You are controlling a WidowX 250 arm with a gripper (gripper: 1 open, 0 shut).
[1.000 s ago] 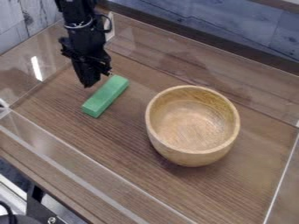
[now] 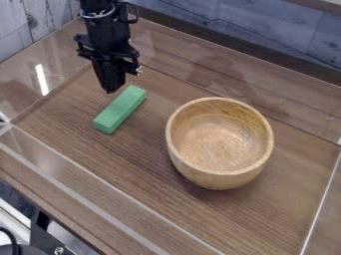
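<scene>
A green rectangular block (image 2: 120, 110) lies flat on the wooden table, left of a large tan bowl (image 2: 218, 141). The black gripper (image 2: 110, 78) is raised above and behind the block, pointing down and apart from it. Its fingertips are small in this view, and whether they are open or shut is unclear.
The wooden table (image 2: 147, 209) is clear in front of the block and at the back right. Its left edge shows at the lower left, with dark cables or parts beyond it. The bowl takes up the right middle.
The gripper has shifted slightly to the right and a little upward. The green block and the bowl look essentially where they were.
</scene>
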